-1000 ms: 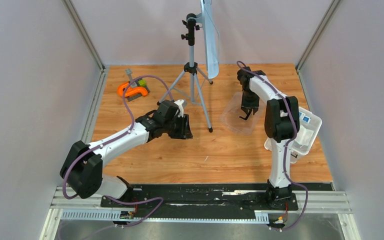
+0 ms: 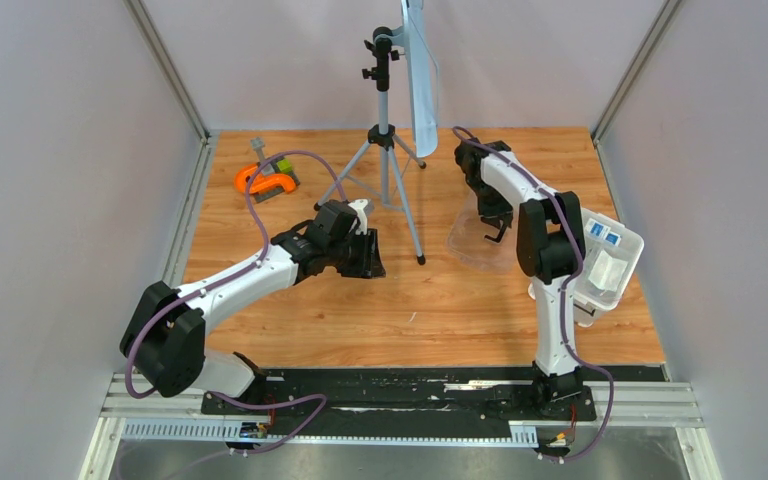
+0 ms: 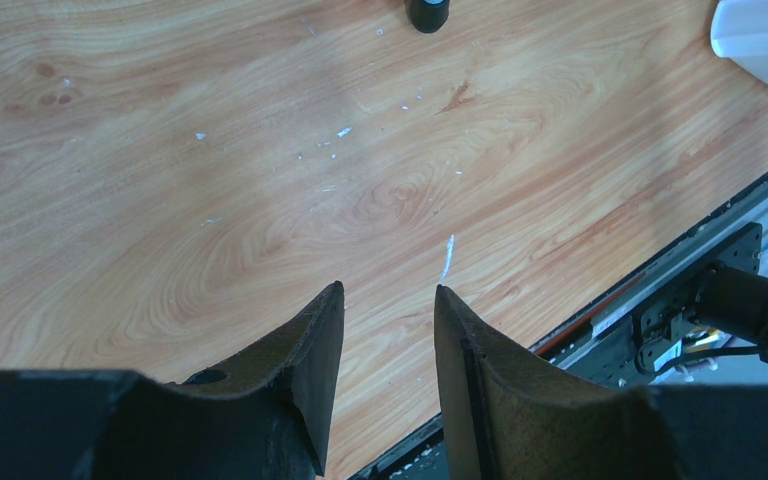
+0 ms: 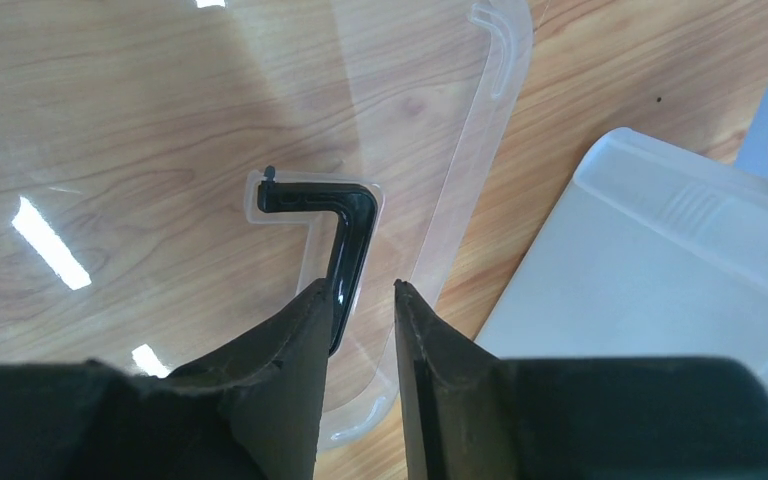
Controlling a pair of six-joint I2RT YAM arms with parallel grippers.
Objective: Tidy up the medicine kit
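A clear lid (image 2: 468, 250) with a black handle lies on the table, right of the middle. Low over it is my right gripper, its fingertips apart. The handle (image 4: 352, 240) passes partly behind the left finger in the right wrist view, and nothing shows gripped between the fingers. Right of the lid stands the white medicine box (image 2: 632, 262), uncovered, with blue-and-white packets (image 2: 602, 232) and a white pack (image 2: 605, 272) inside; the right arm hides its left part. My left gripper hangs above bare wood, part open and empty.
A grey tripod (image 2: 384, 135) stands at the back middle, one leg (image 2: 409, 220) reaching forward between the grippers. An orange clamp-like tool (image 2: 265, 183) lies at the back left. The front middle of the table is clear wood.
Compared with a second ago, the lid has slid slightly to the right and turned a little. The right arm's upper part has swung left. My left arm stays put.
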